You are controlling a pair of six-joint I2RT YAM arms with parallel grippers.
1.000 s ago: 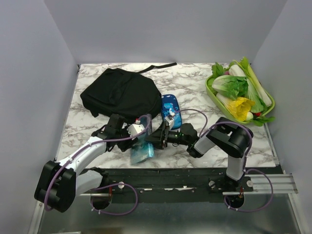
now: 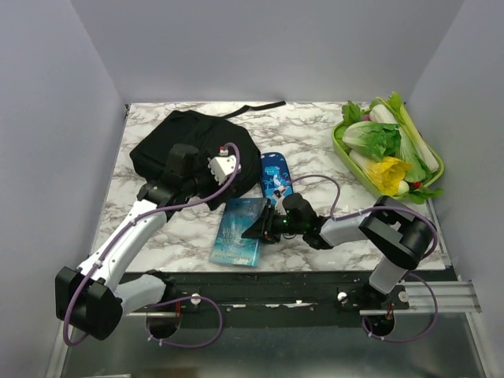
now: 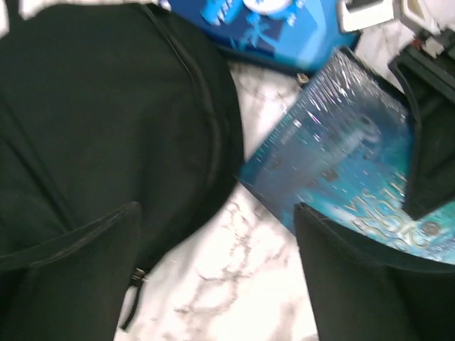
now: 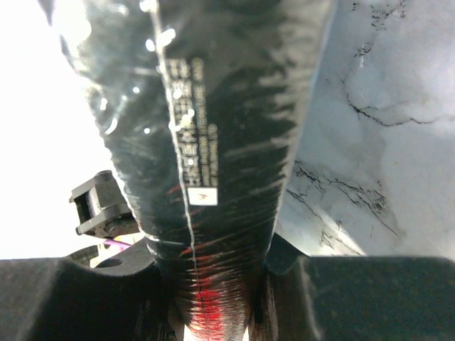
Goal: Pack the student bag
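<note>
My right gripper is shut on the right edge of the blue book, which has pale lettering on its cover. The dark spine of the book runs between its fingers in the right wrist view. The black bag lies flat at the back left. Over the bag's front part, my left gripper stands open and empty, its fingers wide apart above bag and table. A blue case with pictures lies between the bag and the right arm, just behind the book.
A green basket full of vegetables stands at the back right. The bag's strap stretches along the back of the table. Bare marble lies between the case and the basket. The table's front edge is close to the book.
My left gripper has moved from beside the book back over the bag. Tilted and partly hidden one second ago, the book now shows its cover upward, with the right gripper on its edge.
</note>
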